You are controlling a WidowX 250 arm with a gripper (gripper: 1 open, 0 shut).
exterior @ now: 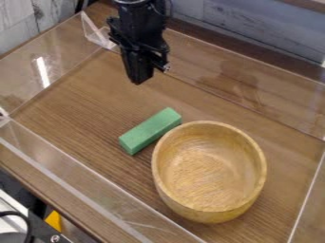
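My black gripper (143, 68) hangs at the top centre of the camera view, over the back part of the wooden table; it looks shut, with nothing visible between its fingers. A green rectangular block (150, 130) lies on the table below it, apart from it. To the block's right, close beside it, stands an empty round tan bowl (210, 176).
The wooden table (76, 109) is bordered by clear side walls and a pale back wall (254, 28). Its left, middle and right parts around the block and bowl are mostly clear.
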